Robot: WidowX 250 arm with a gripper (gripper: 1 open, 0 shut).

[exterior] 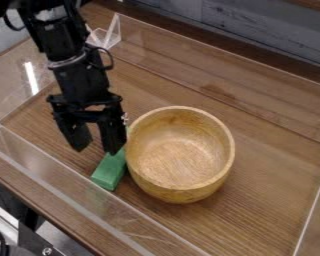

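Observation:
The black gripper [93, 132] hangs at the left with its two fingers spread open, low over the wooden table just left of a green object [108, 172]. That green object lies beside a large tan wooden bowl [180, 175], partly hidden at its upper end by the gripper. Nothing shows between the fingers.
The wooden table [243, 100] is clear behind and to the right of the bowl. A dark grey wall runs along the back, and clear panels edge the table at the left and front.

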